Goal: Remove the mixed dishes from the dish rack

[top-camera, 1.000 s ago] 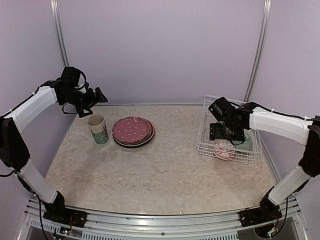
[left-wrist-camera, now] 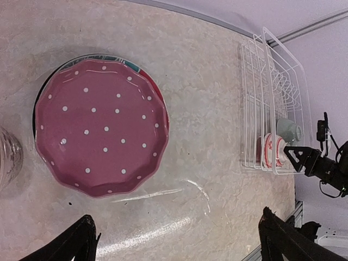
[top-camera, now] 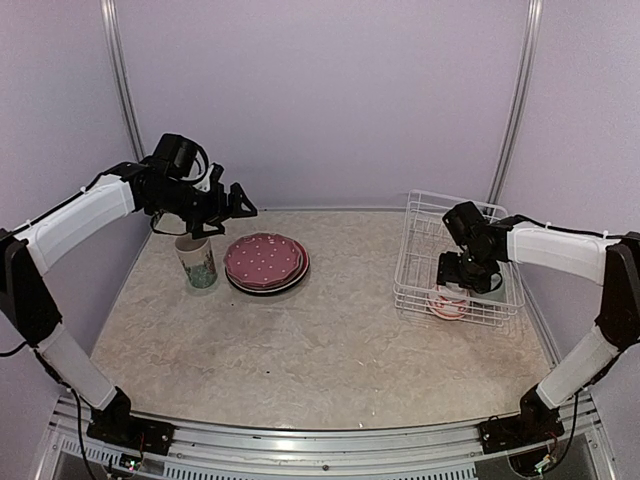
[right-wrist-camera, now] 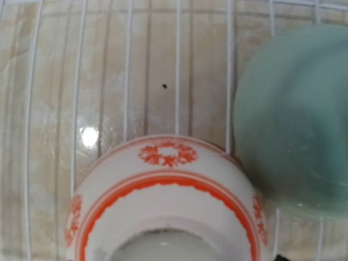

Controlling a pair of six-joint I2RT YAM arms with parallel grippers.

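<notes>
A white wire dish rack (top-camera: 410, 260) on the right holds a white bowl with red pattern (right-wrist-camera: 163, 201) and a pale green bowl (right-wrist-camera: 293, 119), side by side. My right gripper (top-camera: 455, 268) is down over these bowls; its fingers are barely visible at the bottom of the right wrist view. My left gripper (top-camera: 220, 212) is open in the air above a stack of plates (top-camera: 263, 260), topped by a pink dotted one. A tall patterned cup (top-camera: 197, 262) stands left of the stack.
The counter's middle and front are clear. Walls stand at the back and both sides; a metal rail runs along the front edge.
My left gripper has moved right, from above the cup toward the plate stack. My right gripper has shifted slightly right over the bowls in the rack.
</notes>
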